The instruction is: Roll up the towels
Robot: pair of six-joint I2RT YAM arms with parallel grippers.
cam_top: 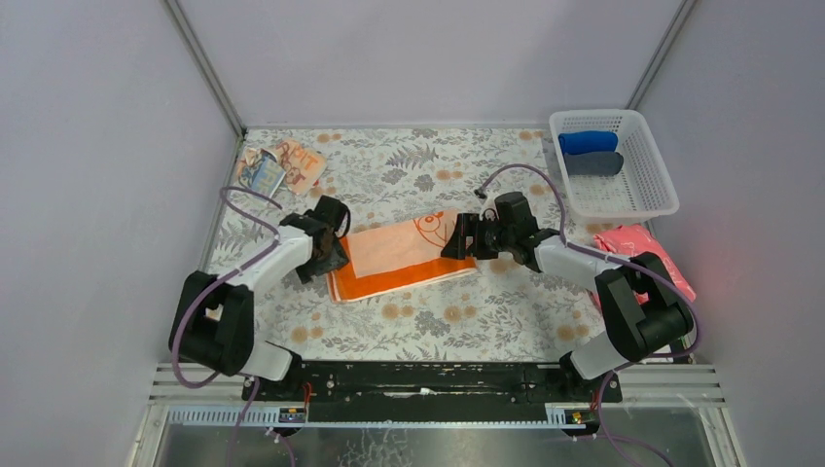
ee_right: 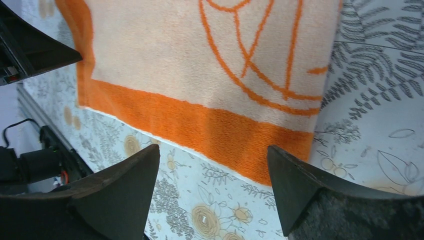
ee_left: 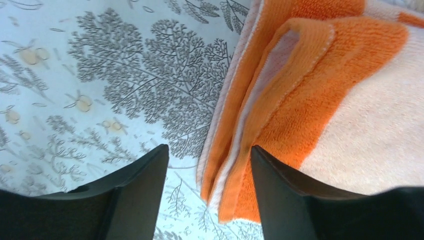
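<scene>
An orange and peach towel lies folded long across the middle of the mat. Its left end, in the left wrist view, shows stacked folded edges. My open left gripper is over that end, one finger above the mat and one at the fold. My right gripper is open over the towel's right end, where orange line drawing shows on the peach fabric.
A white basket at back right holds blue and grey rolls. A pink cloth lies right, beside the right arm. Printed cloths lie back left. The back middle is clear.
</scene>
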